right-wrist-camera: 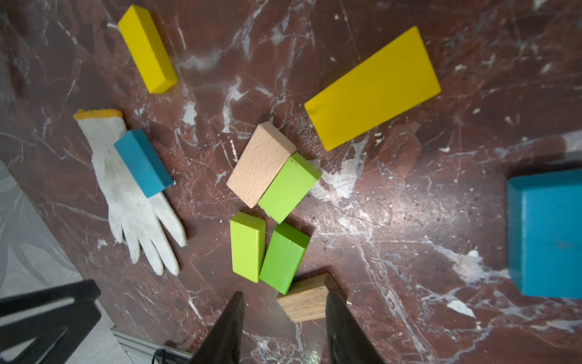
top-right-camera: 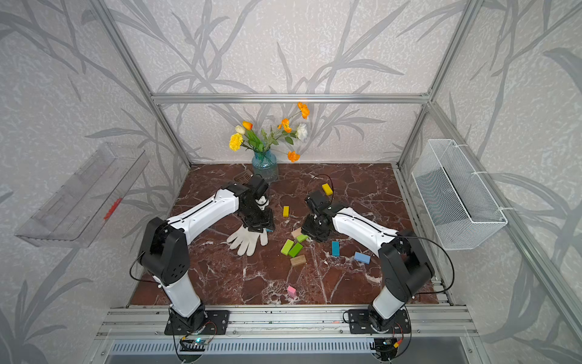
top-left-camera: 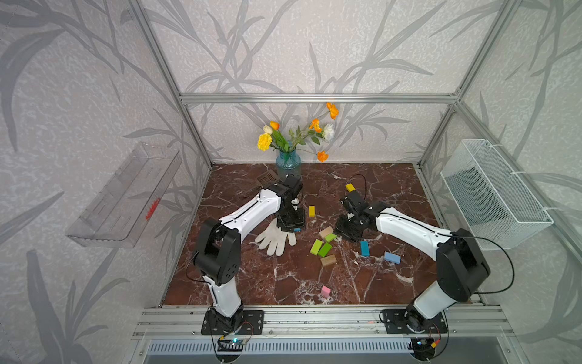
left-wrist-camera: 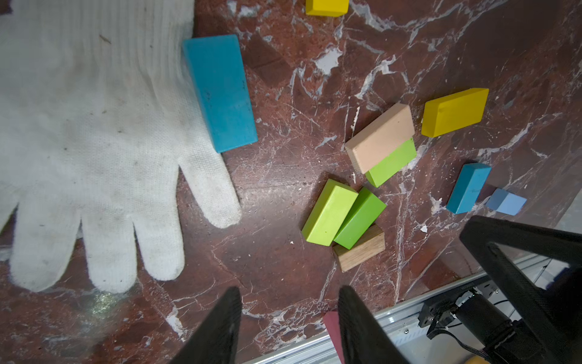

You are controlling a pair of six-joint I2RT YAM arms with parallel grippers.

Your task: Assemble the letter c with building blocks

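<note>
My left gripper hangs over the glove's side of the table, its fingers apart and holding nothing. A blue block (left-wrist-camera: 227,97) lies against the white glove (left-wrist-camera: 121,151) in the left wrist view. My right gripper hovers above the middle blocks, fingers parted and empty. Below it in the right wrist view, a tan block (right-wrist-camera: 260,163) touches a lime block (right-wrist-camera: 289,188). Two more green blocks, one yellow-green (right-wrist-camera: 247,245) and one darker (right-wrist-camera: 285,257), sit side by side near a wooden block (right-wrist-camera: 312,297). A yellow block (right-wrist-camera: 372,88) lies to the right of the tan one.
Another yellow block (right-wrist-camera: 148,48) lies toward the back, and a teal block (top-left-camera: 364,248) and light-blue block (top-left-camera: 393,257) sit at right. A pink block (top-left-camera: 326,291) is near the front edge. The flower vase (top-left-camera: 288,163) stands behind. The front left table is bare.
</note>
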